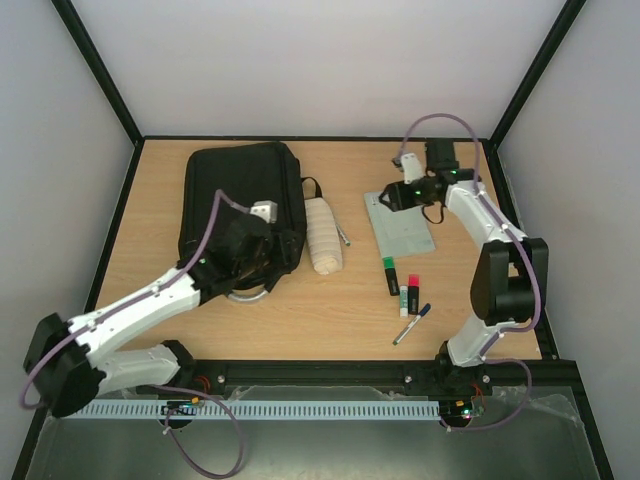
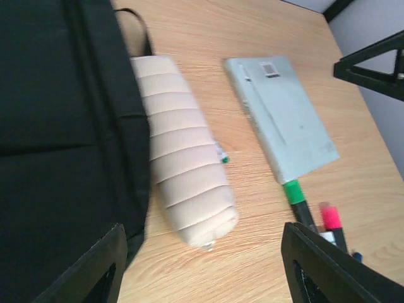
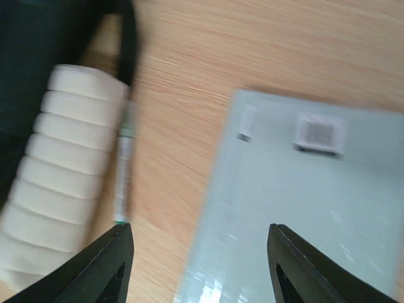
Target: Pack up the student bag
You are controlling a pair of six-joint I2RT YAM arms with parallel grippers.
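A black bag [image 1: 230, 180] lies at the left of the wooden table. My left gripper hovers over its right side, fingers apart with nothing between them, facing a cream padded pouch [image 2: 189, 158]. My right gripper is open above the pale grey-blue notebook [image 3: 303, 208]. A pen [image 3: 124, 177] lies between pouch and notebook. A green-capped marker [image 1: 391, 280], a glue stick [image 1: 403, 305], a red-capped marker [image 1: 413, 298] and a blue-capped pen [image 1: 411, 325] lie below the notebook.
Dark frame edges and walls border the table. The front centre of the wood [image 1: 300, 330] is clear.
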